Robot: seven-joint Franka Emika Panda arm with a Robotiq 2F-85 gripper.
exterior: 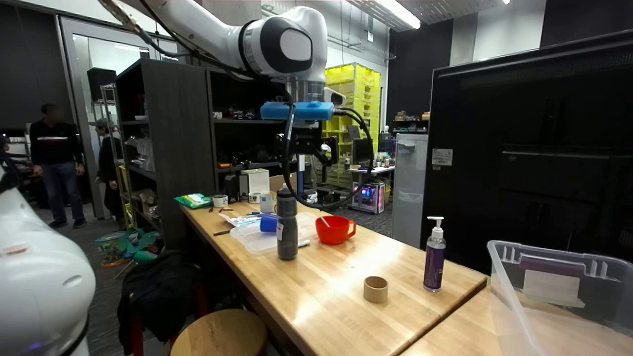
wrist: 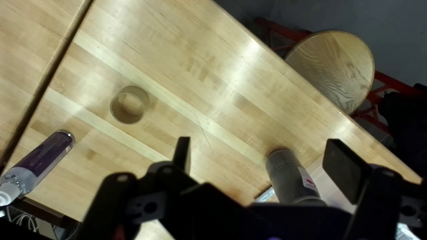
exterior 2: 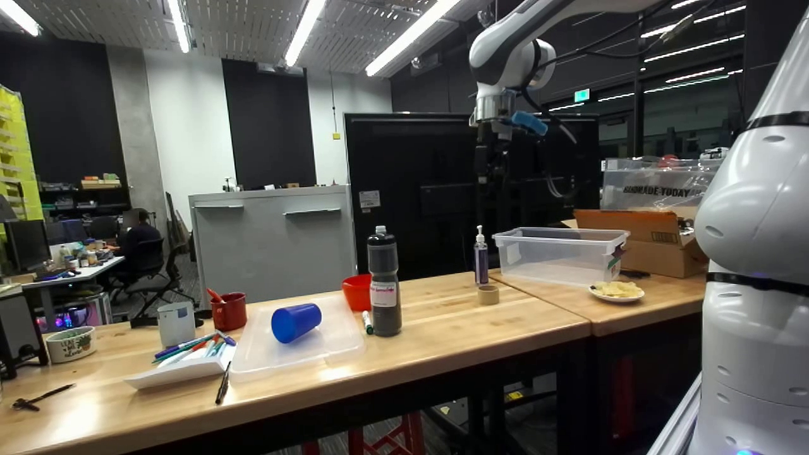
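Observation:
My gripper is open and empty, held high above the wooden table point(exterior: 332, 285). In the wrist view a dark grey bottle point(wrist: 286, 172) stands below, near the right finger. It is upright on the table in exterior view 2 point(exterior 2: 385, 296). A short cardboard ring point(wrist: 130, 104) rests apart from it, left of the gripper in the wrist view. Close to the ring stands a purple pump bottle point(exterior: 434, 261). A blue cup point(exterior 2: 296, 323) lies on its side on a clear plastic lid point(exterior 2: 341, 345). Behind the grey bottle is a red cup point(exterior: 336, 230).
Across the table seam sits a clear bin point(exterior 2: 561, 254), with a plate of yellow food point(exterior 2: 616, 292) beside it. Pens, a white mug point(exterior 2: 177, 323) and a dark red mug point(exterior 2: 229, 311) crowd the other end. Around the cardboard ring the tabletop is otherwise clear.

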